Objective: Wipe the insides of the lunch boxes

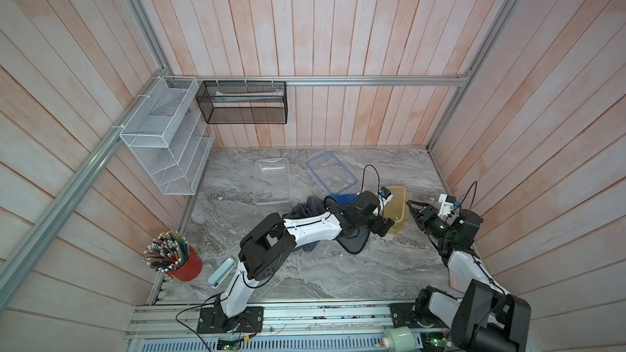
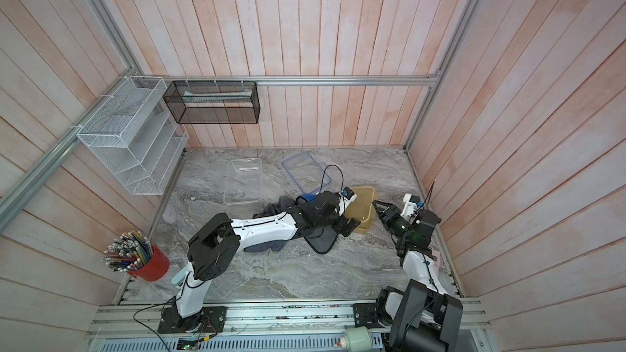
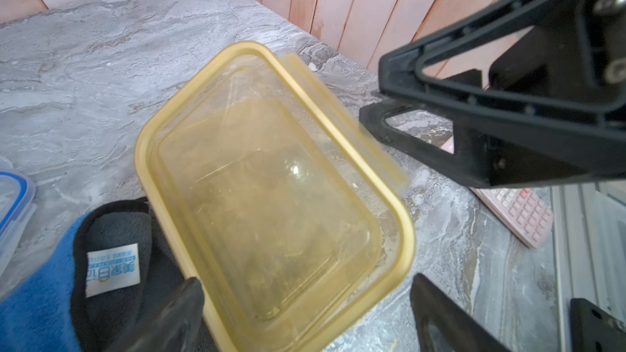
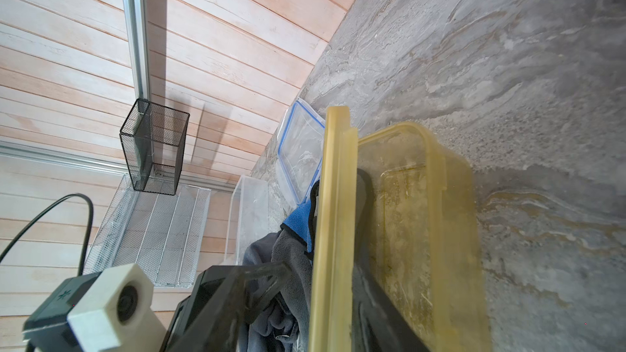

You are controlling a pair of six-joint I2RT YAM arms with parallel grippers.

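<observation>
A yellow lunch box (image 3: 260,208) fills the middle of the left wrist view. My left gripper (image 1: 381,227) stands open above its near end, fingers empty. My right gripper (image 2: 381,210) is at the box's right side; in the right wrist view its fingers sit either side near the box's edge, and whether they touch it is unclear. A blue-rimmed box (image 1: 331,174) and a clear box (image 1: 271,182) lie toward the back. A dark grey cloth (image 1: 303,212) and a blue-and-grey cloth (image 3: 58,286) lie left of the yellow box, partly hidden by the left arm.
A red pen cup (image 1: 186,267) and a pale blue object (image 1: 221,272) are at the front left. A pink calculator (image 3: 521,215) lies at the right edge. Wire baskets (image 1: 241,101) hang on the walls. The back right worktop is clear.
</observation>
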